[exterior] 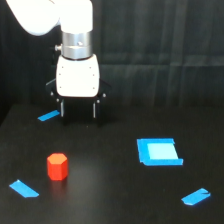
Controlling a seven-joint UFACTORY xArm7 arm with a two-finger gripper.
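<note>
A red hexagonal block (57, 167) rests on the black table at the left front. My gripper (79, 108) hangs over the table's back left, behind and slightly to the right of the block and well apart from it. Its two dark fingers point down, spread wide, with nothing visible between them. Right of centre, a blue-bordered square (143, 152) with a pale middle lies flat on the table; nothing stands on it.
Blue tape strips mark the table at the back left (49, 115), front left (24, 189) and front right (196, 197). Bare table separates the red block from the square. A dark curtain (160, 50) hangs behind.
</note>
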